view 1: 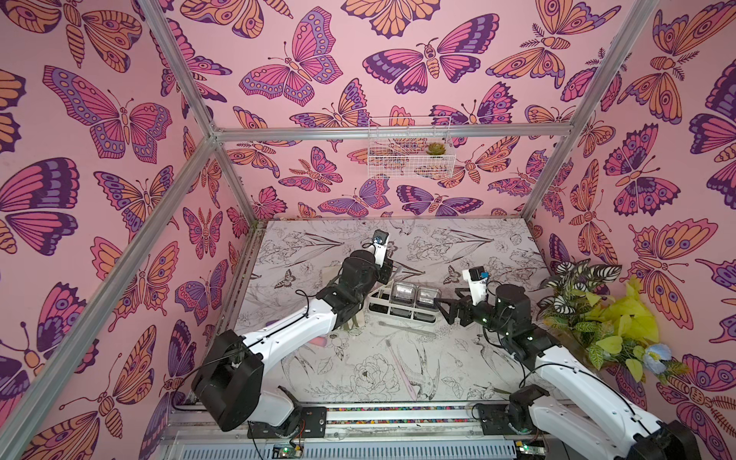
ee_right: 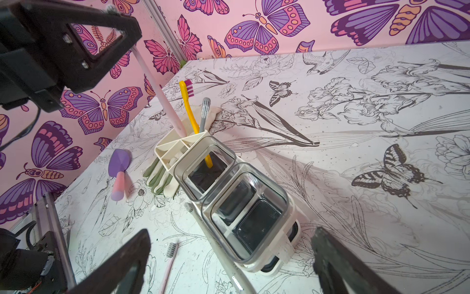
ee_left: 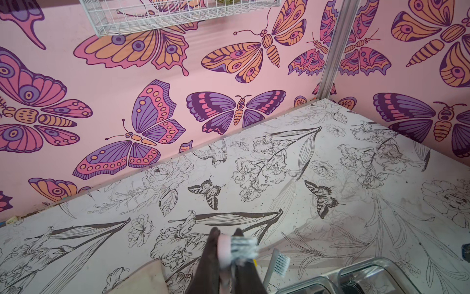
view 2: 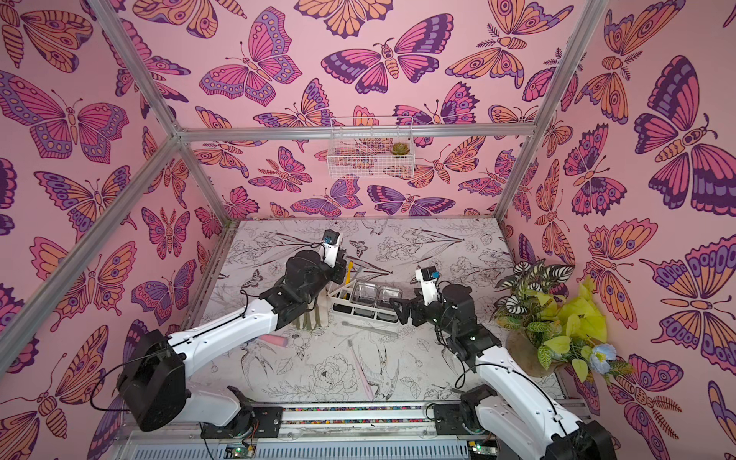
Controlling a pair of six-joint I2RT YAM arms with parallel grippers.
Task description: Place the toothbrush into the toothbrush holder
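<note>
My left gripper is shut on a pink toothbrush just below its white-bristled head, which shows in the left wrist view. The brush slants down, and its handle's lower end meets a slot at the far end of the cream toothbrush holder [ee_right: 169, 147]; how deep it sits cannot be told. A yellow toothbrush [ee_right: 190, 105] and a grey toothbrush [ee_right: 204, 113] stand in the holder beside it. At the holder's right end, my right gripper [view 1: 447, 308] is open with nothing between its fingers.
Clear lidded cups [ee_right: 249, 215] fill the holder's nearer part. Along its front lie a grey toothbrush [ee_right: 220, 254] and another pink toothbrush [ee_right: 169, 259]. A purple-headed spatula [ee_right: 118, 166] lies left; a flower pot [view 1: 613, 329] stands right. The table's back is clear.
</note>
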